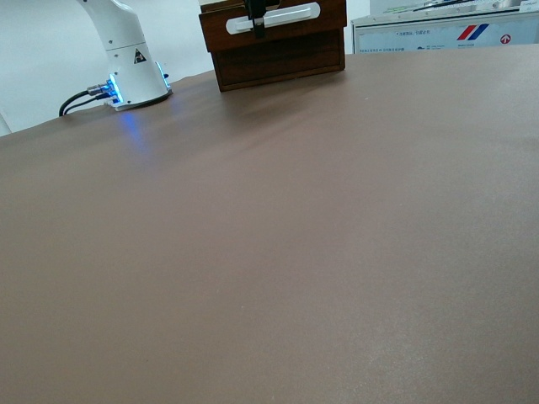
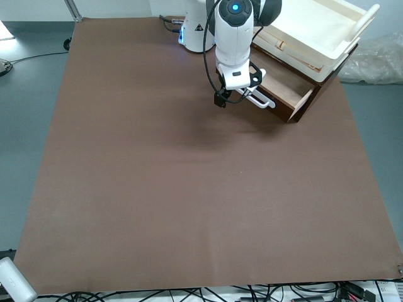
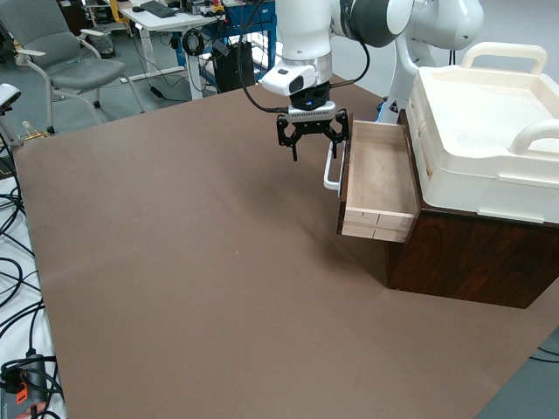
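A dark wooden drawer box [image 3: 472, 262] stands at the table's back right, its drawer [image 3: 378, 179] pulled out, with a bare pale interior where visible. A white handle [image 1: 295, 14] is on the drawer's front. My black gripper [image 3: 314, 144] hangs just outside the drawer front by the handle; in the right view its two fingers appear apart with nothing seen between them. In the left view it is mostly behind the wrist and cables [image 2: 223, 99]. Only its lower tip shows in the top view, in front of the handle.
White plastic trays [image 3: 485, 131] are stacked on the box. The arm's base [image 1: 135, 76] stands on the table beside it. The rest of the brown tabletop [image 2: 208, 195] is clear. Cables [image 2: 201, 296] run along the near edge.
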